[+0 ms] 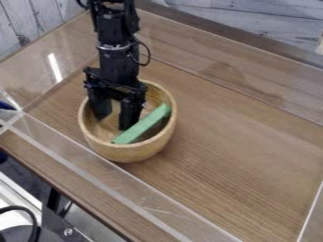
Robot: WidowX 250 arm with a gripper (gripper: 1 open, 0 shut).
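A tan round bowl (159, 142) sits on the wooden table, holding a green oblong block (143, 127) that lies tilted along its right side. The black arm comes down from the top of the view, and its gripper (113, 106) reaches into the left and back of the bowl, beside the green block. The fingers are dark and blurred, and I see nothing clearly held between them.
The wooden table (233, 161) is clear to the right and behind. A clear strip runs along the left edge, with black cables at the lower left corner.
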